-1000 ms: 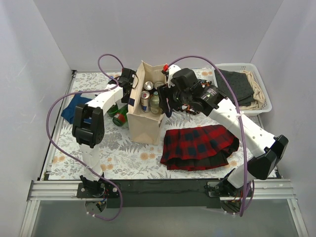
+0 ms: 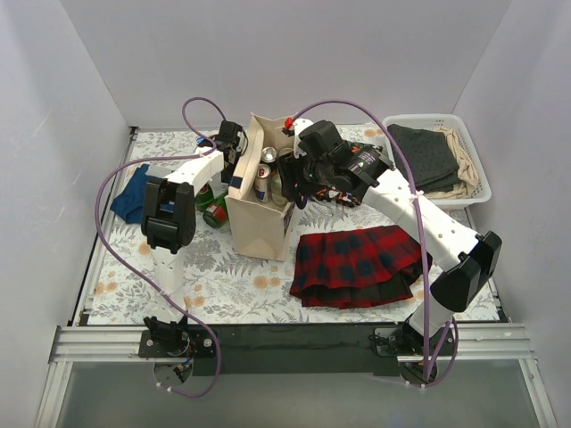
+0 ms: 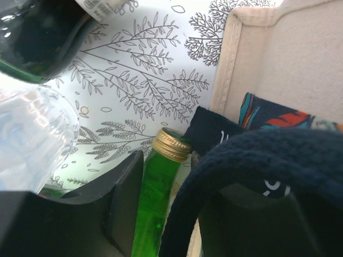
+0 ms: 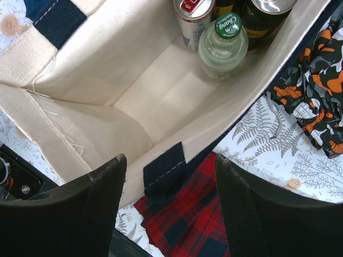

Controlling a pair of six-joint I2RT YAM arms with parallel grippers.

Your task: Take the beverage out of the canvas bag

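The beige canvas bag (image 2: pixel 260 229) stands upright and open mid-table. Inside it, the right wrist view shows a clear bottle with a green cap (image 4: pixel 228 25), a silver-red can (image 4: pixel 193 14) and dark cans (image 4: pixel 266 19). My right gripper is open above the bag's rim, a navy handle patch (image 4: pixel 164 170) showing between its fingers. Left of the bag, my left gripper has its fingers apart around a green bottle with a gold cap (image 3: pixel 171 144). A navy strap (image 3: pixel 257 155) covers much of its right finger, and bare space shows beside the bottle there.
Other bottles, a dark green one (image 3: pixel 40 40) and a clear one (image 3: pixel 35 139), are close to the left gripper. Red plaid cloth (image 2: pixel 357 263) lies right of the bag, a white basket (image 2: pixel 483 183) behind it. The front left of the table is clear.
My left gripper has shifted slightly at the bag's left side. The right arm has come left, and its gripper now covers more of the bag's right side. The bag has barely moved.
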